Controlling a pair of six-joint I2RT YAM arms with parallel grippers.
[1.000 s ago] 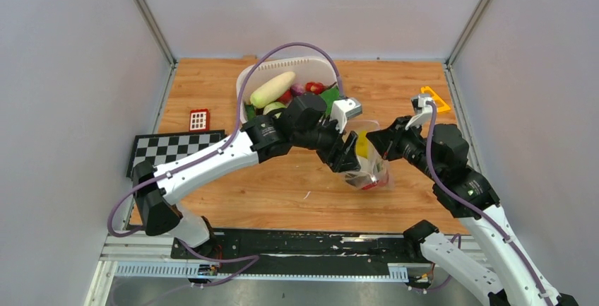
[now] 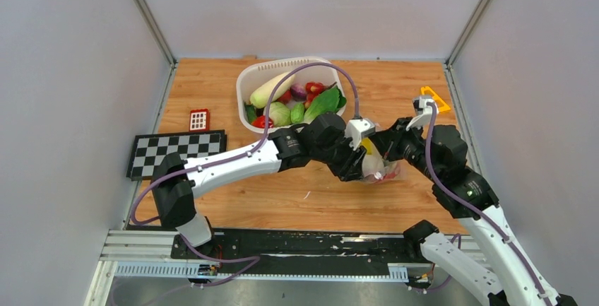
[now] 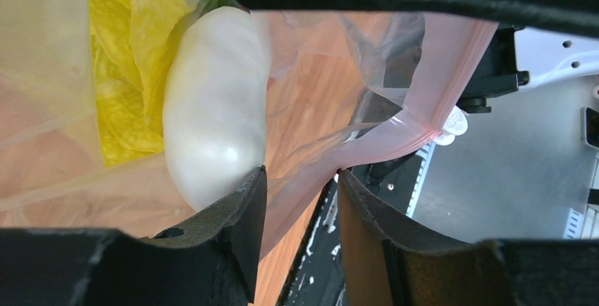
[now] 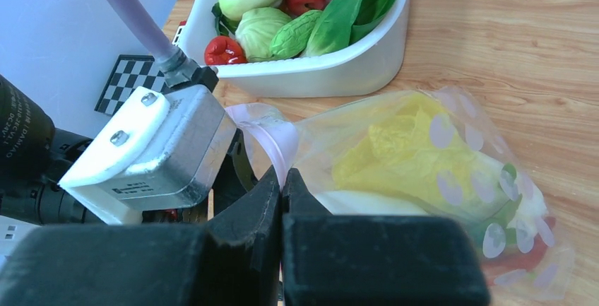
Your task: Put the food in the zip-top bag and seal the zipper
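Note:
The clear zip bag (image 4: 417, 143) holds yellow leafy food (image 3: 127, 73), a white item (image 3: 212, 101) and some green and red pieces. My left gripper is at the bag's pink zipper strip (image 3: 381, 140), its fingertips a little apart with the strip between or behind them; whether it grips the strip I cannot tell. My right gripper is shut at the bag's top edge, with the thin film rising from its fingertips. In the top view both grippers meet over the bag.
A white basket (image 2: 244, 90) of vegetables stands behind the bag. A checkerboard (image 2: 162, 157) and small red object (image 2: 199, 121) lie at the left, a yellow frame (image 2: 439, 101) at the back right. The front middle of the table is clear.
Over the last second my left arm has moved right and toward the front, lower over the bag; the right arm has stayed nearly still.

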